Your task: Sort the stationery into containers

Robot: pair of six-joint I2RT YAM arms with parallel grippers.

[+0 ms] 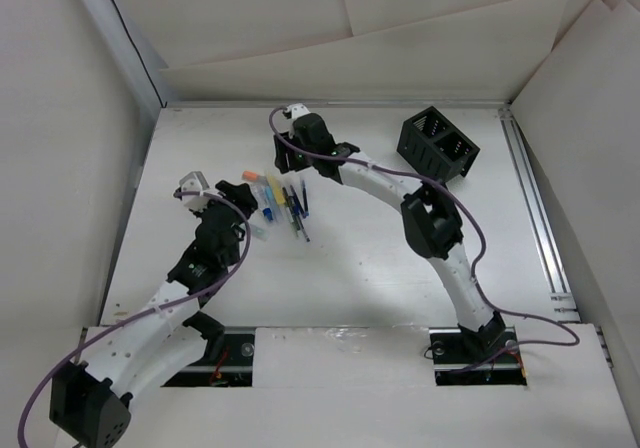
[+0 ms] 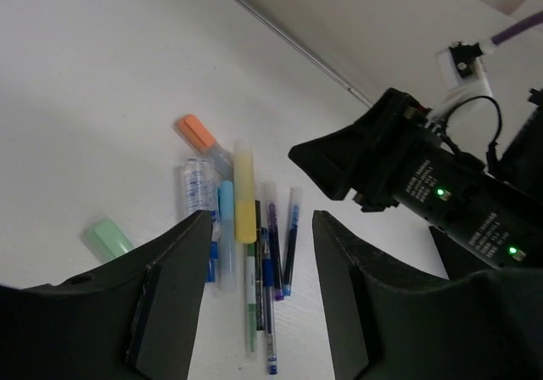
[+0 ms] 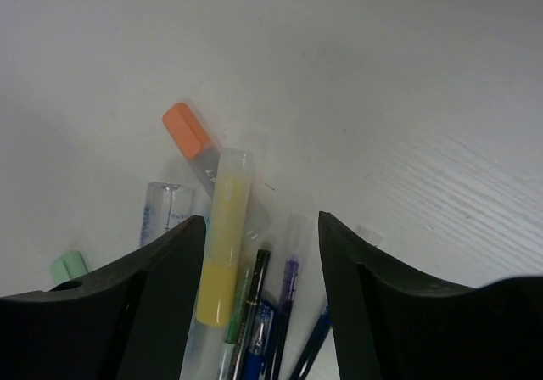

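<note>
Pens and markers lie grouped on the white table: an orange marker (image 2: 193, 130), a yellow highlighter (image 3: 224, 244), a clear tube (image 2: 197, 185), a light blue marker (image 2: 227, 261), a green marker (image 2: 110, 240) and several thin pens (image 2: 270, 338). A black compartment organizer (image 1: 437, 148) stands at the back right. My left gripper (image 1: 224, 190) hangs left of the group, fingers apart and empty. My right gripper (image 1: 289, 150) hangs over the group's upper edge, fingers apart, nothing visible between them but the items below.
The table (image 1: 380, 268) is bare in front and to the right. A metal rail (image 1: 530, 208) and white panels border it at the back and sides.
</note>
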